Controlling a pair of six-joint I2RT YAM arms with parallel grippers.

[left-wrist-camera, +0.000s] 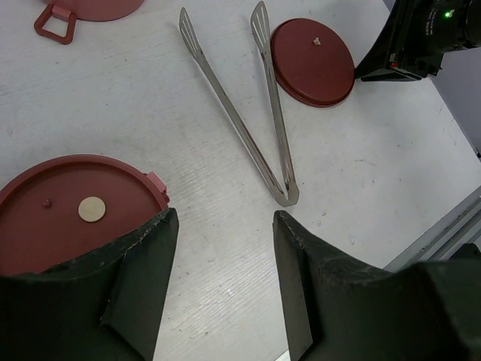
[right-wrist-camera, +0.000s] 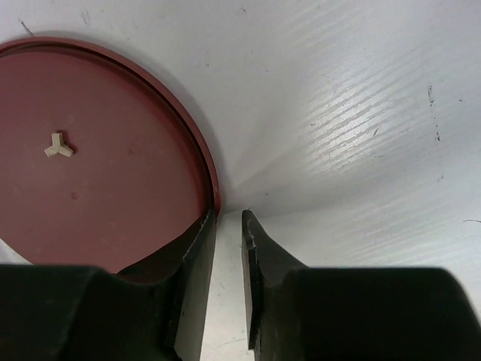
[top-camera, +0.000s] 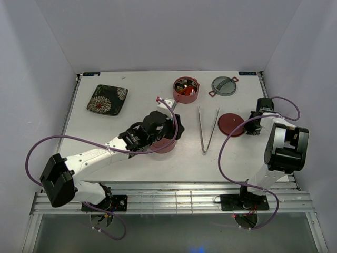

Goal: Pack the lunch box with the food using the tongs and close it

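A dark red round lid [top-camera: 230, 123] lies on the right of the table, with my right gripper low at its rim, fingers part open and the rim beside the left finger. My left gripper hangs open and empty over a red round container [top-camera: 160, 147], mostly hidden by the arm in the top view. A red pot [top-camera: 185, 96] with food inside stands at the back, beside a grey lid with red handles [top-camera: 224, 88].
Steel tongs [left-wrist-camera: 291, 197] lie between the red container and the lid. A dark flowered square plate [top-camera: 105, 100] sits at the back left. The left side and front of the table [top-camera: 89, 132] have free room.
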